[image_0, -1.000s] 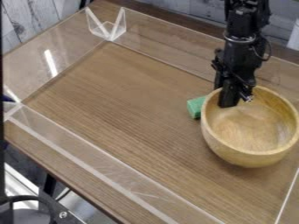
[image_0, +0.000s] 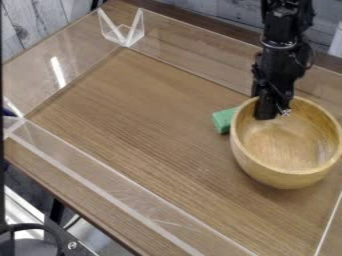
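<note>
My black gripper (image_0: 274, 100) reaches down from the top right onto the rim of a large wooden bowl (image_0: 283, 152) at the right of the camera view, shut on that rim. The bowl rests low at the table's right side, slightly tilted or resting flat; I cannot tell which. A small green object (image_0: 225, 120) lies just left of the bowl, touching it or very close.
The wooden table (image_0: 114, 110) is bare across its middle and left. Clear plastic strips run along its edges, with a clear plastic V-shaped piece (image_0: 122, 30) at the back. Dark cables lie at the bottom left corner.
The bowl and gripper have shifted very slightly, with the bowl's rim a little further back and the arm's upper part a little further right.
</note>
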